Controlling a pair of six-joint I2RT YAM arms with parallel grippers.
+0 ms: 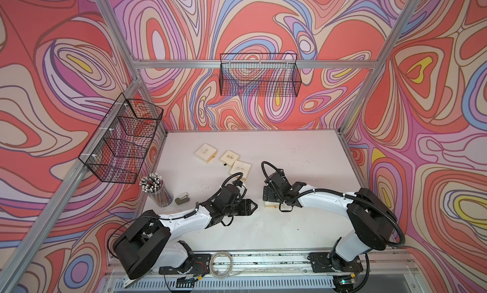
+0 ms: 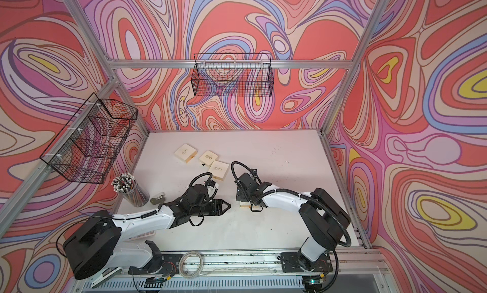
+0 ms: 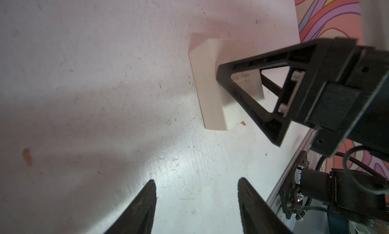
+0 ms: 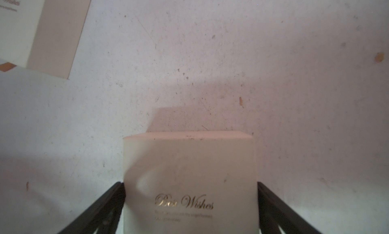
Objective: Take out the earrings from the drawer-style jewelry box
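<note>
A cream jewelry box (image 4: 186,161) with gold "Best Wishes" lettering lies on the table, its drawer closed as far as shows. My right gripper is lowered over it, open, with one finger at each side of the box, close against its walls. From the left wrist view, a black right fingertip (image 3: 224,73) overlaps the top of the same box. My left gripper hangs left of the box, open, with only bare table between its fingers. No earrings are in sight; the inside of the box is hidden.
Behind the grippers lie more cream boxes: one far left (image 1: 206,152), a small one (image 1: 229,158) and another box (image 1: 240,168). A cup of sticks (image 1: 161,195) and a grey stapler-like object (image 1: 182,198) stand at left. The table's right area is clear; a pale, pinkish object lies at the front left, partly hidden under my left arm.
</note>
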